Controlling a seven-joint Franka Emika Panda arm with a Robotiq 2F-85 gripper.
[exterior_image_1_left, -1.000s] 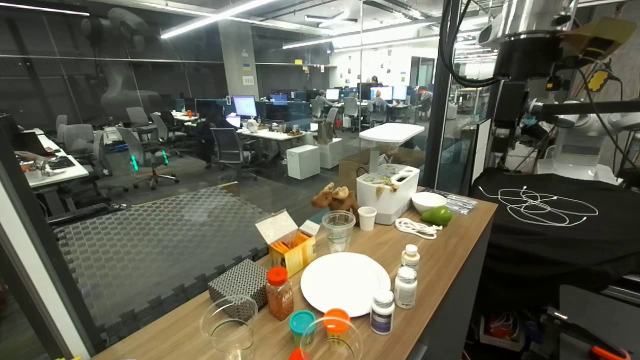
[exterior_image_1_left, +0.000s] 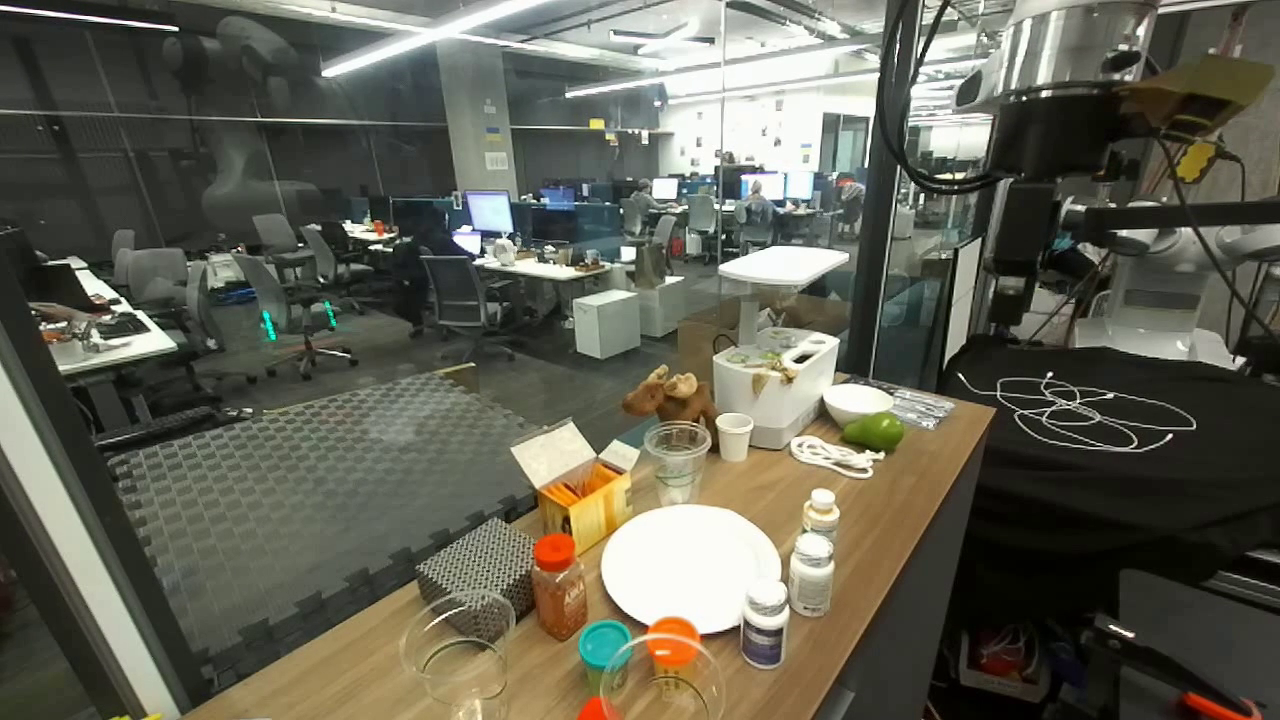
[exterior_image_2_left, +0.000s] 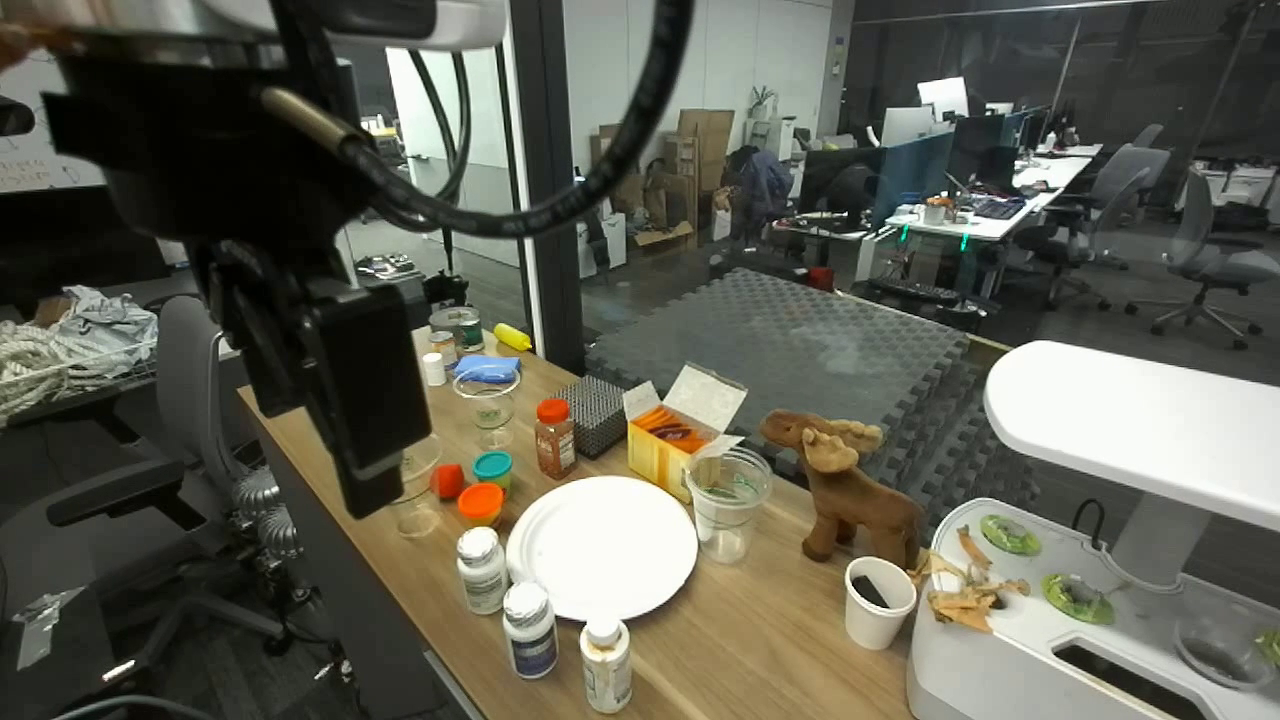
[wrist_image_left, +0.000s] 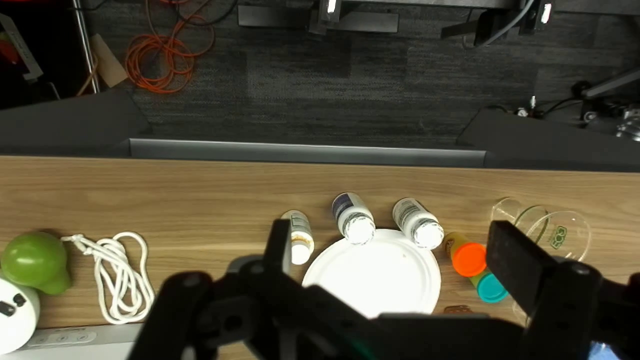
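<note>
My gripper is open in the wrist view, its two dark fingers wide apart with nothing between them. It hangs well above the wooden table, as exterior view 1 also shows. Below lies an empty white plate (wrist_image_left: 376, 276). Along its near side stand three white bottles: one with a pale label (wrist_image_left: 300, 237), a dark-labelled one (wrist_image_left: 354, 218) and another white bottle (wrist_image_left: 418, 223). An orange-lidded tub (exterior_image_2_left: 481, 504) and a teal-lidded tub (exterior_image_2_left: 493, 472) sit beside the plate. The red-capped jar (exterior_image_1_left: 559, 588) stands behind them.
A yellow box of packets (exterior_image_1_left: 588, 502), a clear cup (exterior_image_2_left: 728, 504), a brown plush moose (exterior_image_2_left: 854, 492) and a white paper cup (exterior_image_2_left: 878, 604) line the far side. White rope (wrist_image_left: 123, 279) and a green pear-shaped item (wrist_image_left: 37, 261) lie by the white planter (exterior_image_1_left: 774, 390). The table's front strip has bare wood.
Compared with a second ago, my arm and gripper are slightly lower in exterior view 1. The objects on the table have not moved.
</note>
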